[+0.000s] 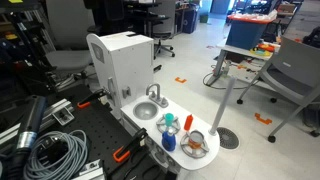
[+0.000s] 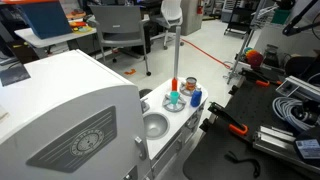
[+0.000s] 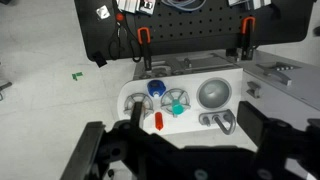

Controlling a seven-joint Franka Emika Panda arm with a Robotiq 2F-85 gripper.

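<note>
A white toy kitchen counter carries a grey sink with a faucet and two round burners. On one burner stands a small teal object. The other bears a copper-coloured can. A blue object sits by the burners on the side nearer the black table, and a red-orange one lies across from it. My gripper is high above the counter, its dark fingers spread wide in the wrist view. Between them I see only the counter far below, nothing held.
A white cabinet rises at the sink end. The black table alongside holds coiled cable and orange-handled clamps. Office chairs and another table stand beyond. Open floor lies on the counter's far side.
</note>
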